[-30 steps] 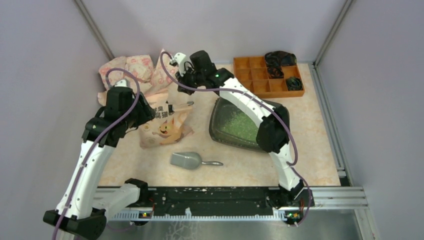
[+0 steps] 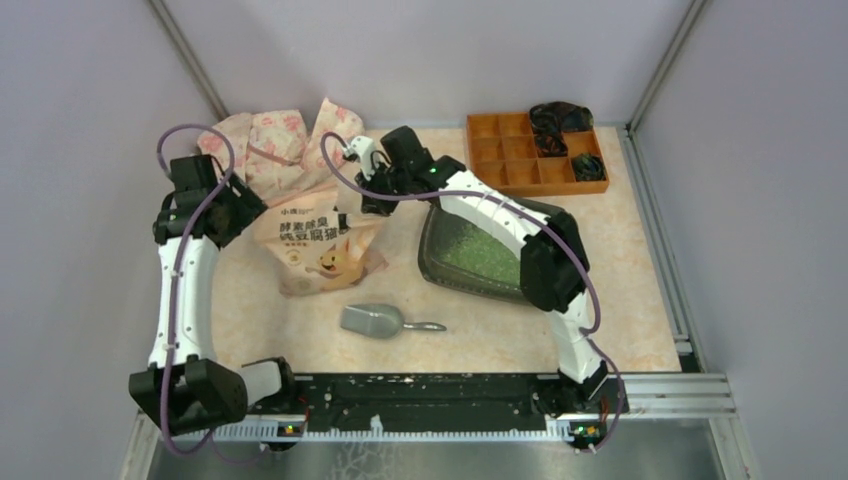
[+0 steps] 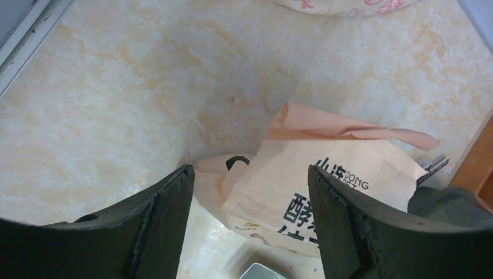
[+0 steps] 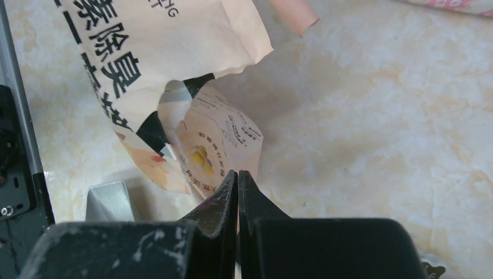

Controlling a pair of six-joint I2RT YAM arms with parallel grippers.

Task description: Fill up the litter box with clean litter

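The paper litter bag (image 2: 315, 250) (image 3: 279, 192) (image 4: 128, 64) stands left of centre, its top crumpled and folded. My left gripper (image 2: 250, 205) is open above the bag's left side, nothing between its fingers. My right gripper (image 2: 370, 200) is shut at the bag's right upper edge; whether paper is between its tips cannot be seen clearly. The green litter box (image 2: 470, 260) lies right of the bag, partly under the right arm, with some green material inside. A metal scoop (image 2: 375, 320) (image 4: 107, 203) lies in front of the bag.
Pink patterned bags (image 2: 275, 140) lie along the back left. A wooden divided tray (image 2: 500, 160) with black bags stands at the back right. Bare tabletop shows at the front and right of the box.
My left gripper has drawn back to the left, uncovering more of the bag. My right gripper moved slightly toward the front.
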